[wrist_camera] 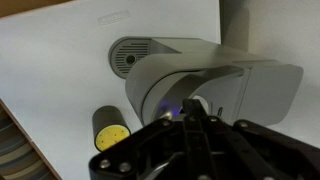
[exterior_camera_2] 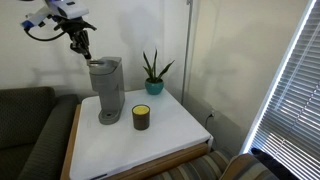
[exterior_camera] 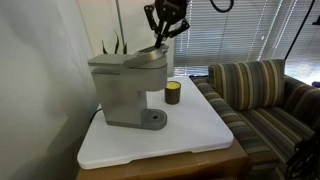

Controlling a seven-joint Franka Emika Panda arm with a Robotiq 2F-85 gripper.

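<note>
A grey pod coffee maker (exterior_camera: 125, 95) stands upright on the white tabletop. Its lid (exterior_camera: 148, 57) is slightly raised at the front and slopes down toward the back in exterior view 1. My gripper (exterior_camera: 158, 43) points down at the lid's front edge, at or very near contact. In exterior view 2 the gripper (exterior_camera_2: 87, 56) is right above the top of the machine. From the wrist, the gripper appears shut over the curved lid handle, with nothing visible between its fingers. Whether the fingertips touch the lid, I cannot tell.
A dark mug (exterior_camera: 172, 92) with a yellow inside stands beside the machine on the white table (exterior_camera_2: 165, 145). Behind it is a plant in a teal pot (exterior_camera_2: 154, 87). A striped sofa (exterior_camera: 250, 90) borders the table. The table's front is clear.
</note>
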